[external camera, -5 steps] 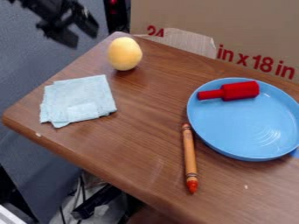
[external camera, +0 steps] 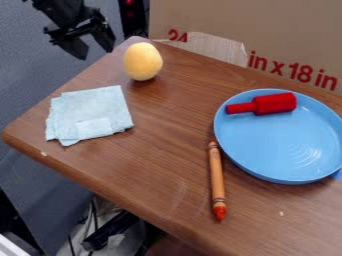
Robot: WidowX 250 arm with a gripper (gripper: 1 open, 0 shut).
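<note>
The black gripper (external camera: 94, 40) hangs at the upper left, beyond the table's edge, above and left of a yellow egg-shaped object (external camera: 143, 61). Its fingers point down; I cannot tell how far apart they are. A folded light-blue cloth (external camera: 88, 115) lies on the left part of the wooden table (external camera: 160, 160). A red cylindrical object with a thin handle (external camera: 274, 103) lies on a blue plate (external camera: 283, 145) at the right. An orange crayon (external camera: 217, 183) lies left of the plate.
A cardboard box (external camera: 254, 40) stands along the back of the table, with a pale flap near the yellow object. The middle of the table is clear.
The gripper has come down and slightly right from the top left corner, and looks sharper now. The objects on the table have not moved.
</note>
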